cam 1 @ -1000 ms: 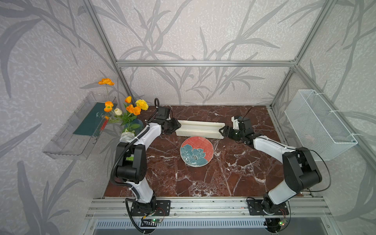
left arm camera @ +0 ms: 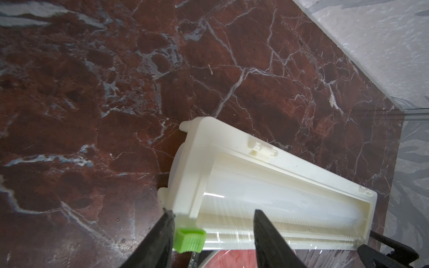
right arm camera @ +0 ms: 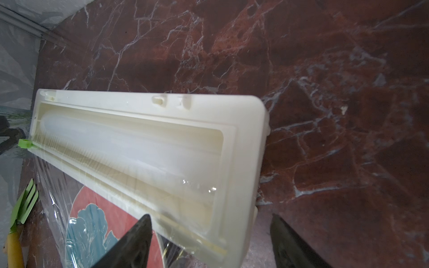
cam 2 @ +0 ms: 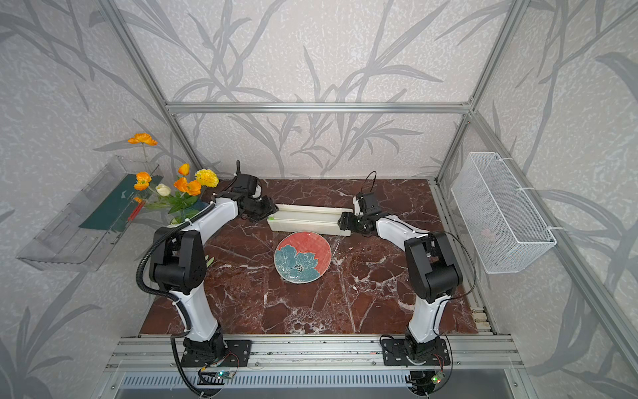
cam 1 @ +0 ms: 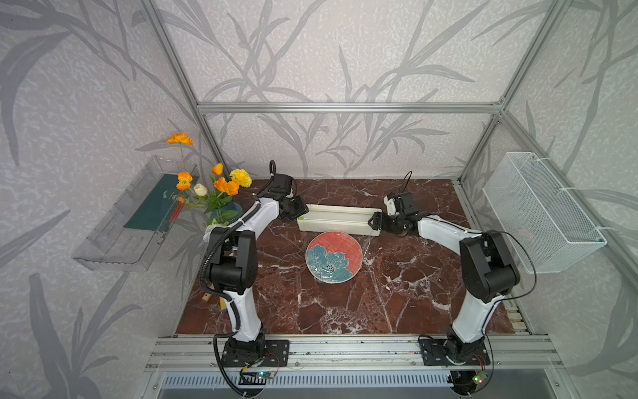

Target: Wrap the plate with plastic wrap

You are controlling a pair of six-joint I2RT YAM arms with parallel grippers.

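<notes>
The plate [cam 1: 334,258], red with a blue flower, lies on the marble table. Just behind it stands the long white wrap dispenser [cam 1: 339,220], its trough open and a pale roll [right arm camera: 129,143] inside. Clear film [right arm camera: 51,187] runs from its front edge down over the plate. My left gripper is open at the dispenser's left end, and the green slider [left arm camera: 190,240] shows between its fingers, nearer one of them. At the right end, my right gripper stands open, the dispenser's corner between its spread fingers with gaps on both sides.
A vase of orange and yellow flowers [cam 1: 226,186] stands behind the left arm. A green fork with a yellow handle [right arm camera: 14,250] lies at the left. Wire baskets [cam 1: 541,212] hang at the sides. The front of the table is clear.
Both grippers have moved inward along the dispenser, the left one rightward and the right one leftward, onto its two ends. Plate and dispenser have stayed put.
</notes>
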